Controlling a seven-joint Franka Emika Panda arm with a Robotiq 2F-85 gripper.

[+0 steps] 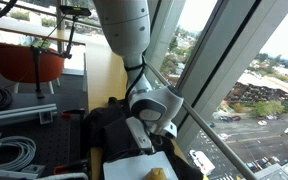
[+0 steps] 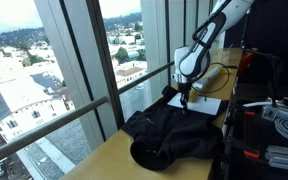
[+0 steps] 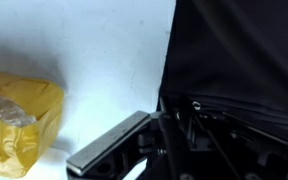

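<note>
Black cloth lies crumpled on the table, partly over a white sheet. My gripper is down at the cloth's edge where it meets the sheet. In the wrist view, the dark fingers blend into the dark fabric, so neither their gap nor any fold between them can be made out. A yellow packet with a pale patch rests on the sheet, to the left of the gripper and apart from it. Exterior view 1 shows the packet at the bottom edge.
The window rail runs close along the table's side. Bare wooden tabletop shows around the cloth. Coiled cable sits on a dark cart beside the table, and an orange chair stands farther off.
</note>
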